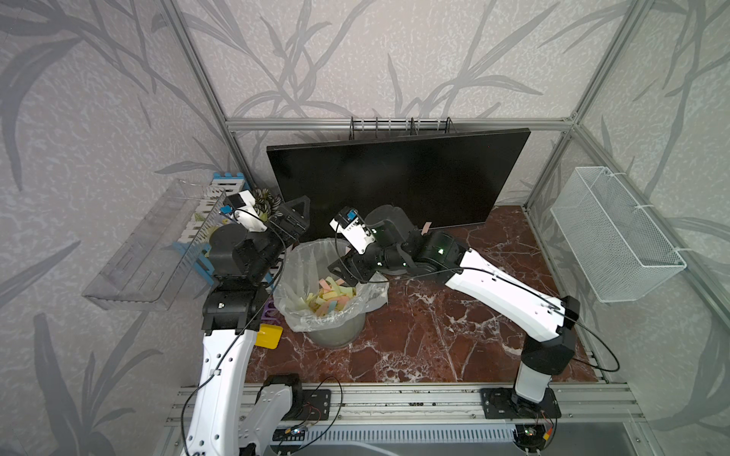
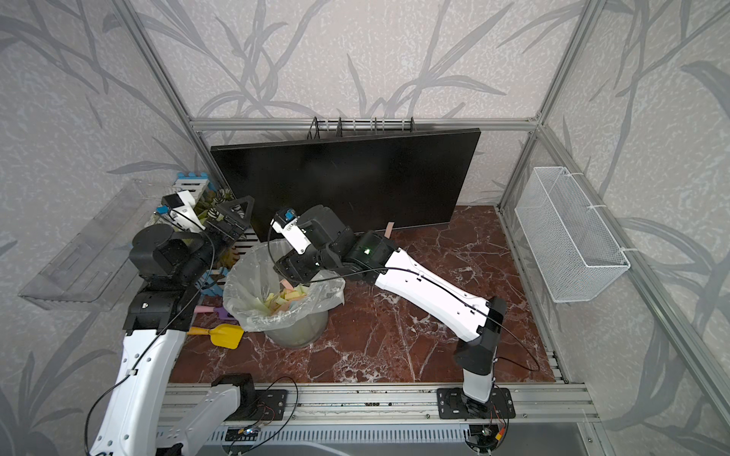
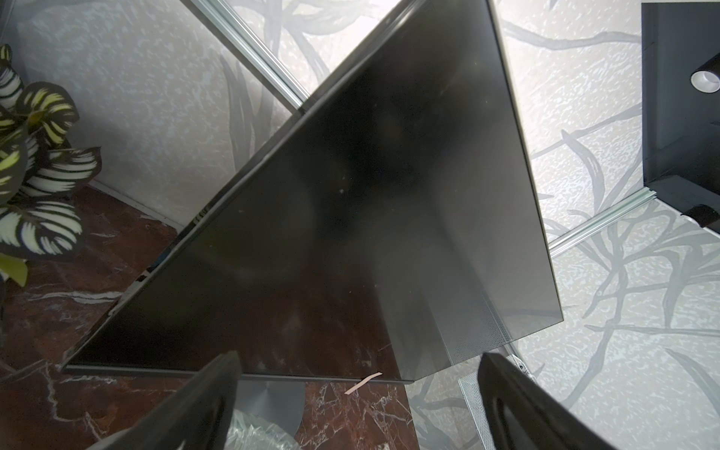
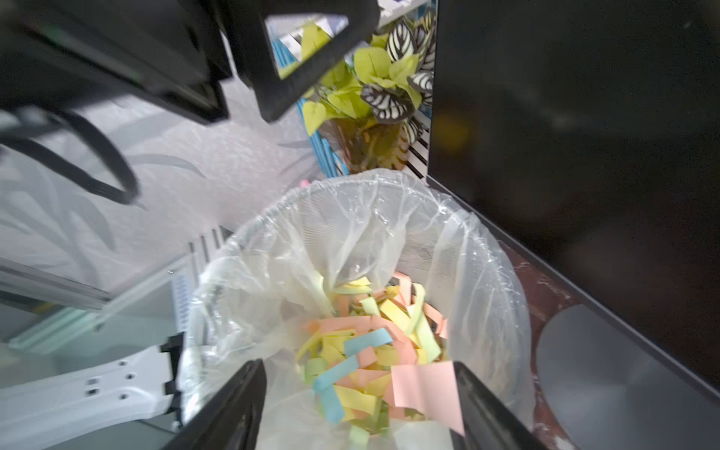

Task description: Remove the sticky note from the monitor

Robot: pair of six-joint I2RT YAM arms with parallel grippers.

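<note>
The black monitor [image 1: 395, 182] stands at the back, its screen bare of notes over most of its face. A narrow pink strip [image 3: 363, 383] sits at its lower edge, right of the middle. My right gripper is open above the lined bin. A pink note [image 4: 431, 390] touches its right-hand fingertip and looks stuck there, nearer than the papers below. In front of the monitor's left part, my left gripper stands open, nothing between its fingers.
The bin [image 1: 334, 334] holds several coloured paper strips [image 4: 352, 337] inside its clear liner. Striped-leaf plants [image 4: 382, 82] stand at the left, with a yellow scoop [image 2: 226, 335] nearby. A white mesh basket [image 1: 619, 231] hangs on the right wall; the table's right side is clear.
</note>
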